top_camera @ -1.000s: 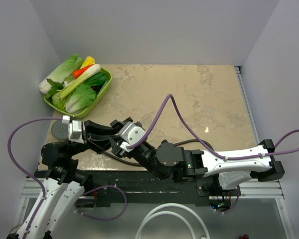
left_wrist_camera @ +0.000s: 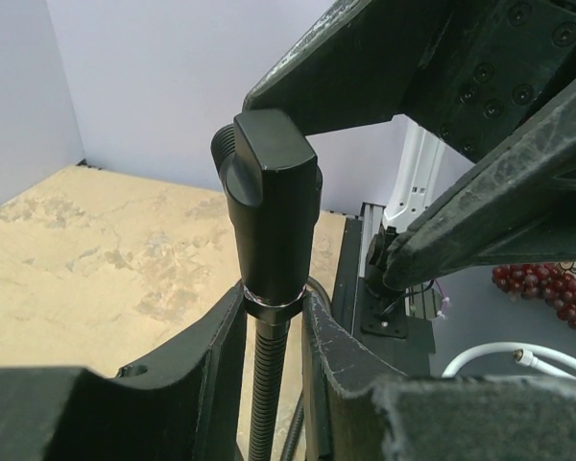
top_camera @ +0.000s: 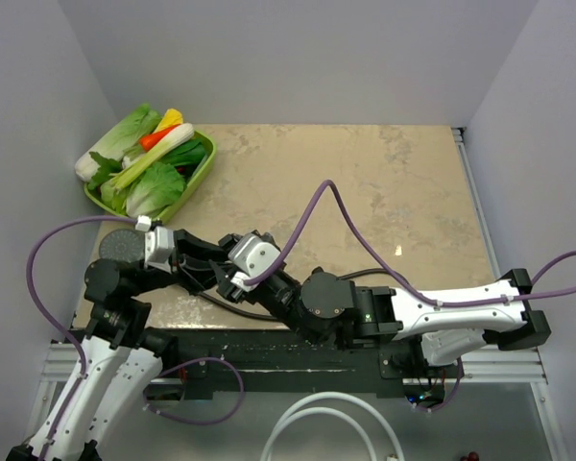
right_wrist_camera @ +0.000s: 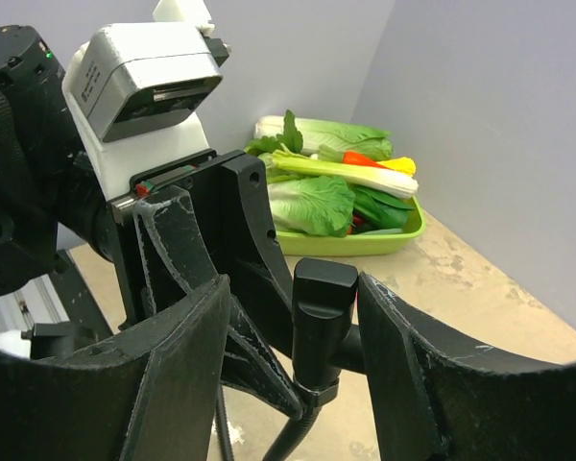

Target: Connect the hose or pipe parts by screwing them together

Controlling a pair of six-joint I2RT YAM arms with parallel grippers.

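In the left wrist view a black hose fitting [left_wrist_camera: 274,211] stands upright on a ribbed hose [left_wrist_camera: 268,384]. My left gripper has its fingers at the collar where fitting meets hose; whether they grip it tightly is hard to tell. The same fitting [right_wrist_camera: 322,307] appears between the fingertips of my right gripper, which stands open around it, the right finger close to its side. In the top view both grippers meet at the centre-left, over the worktop [top_camera: 355,182], largely hiding the fitting.
A green basket of vegetables [top_camera: 154,173] sits at the back left. White hoses [top_camera: 331,401] lie below the front edge, with grapes [left_wrist_camera: 547,288] to the right. The back centre and right of the worktop are clear, apart from a dark hose along the front.
My left wrist and arm have shifted slightly right and up in the top view. The right arm has barely moved.
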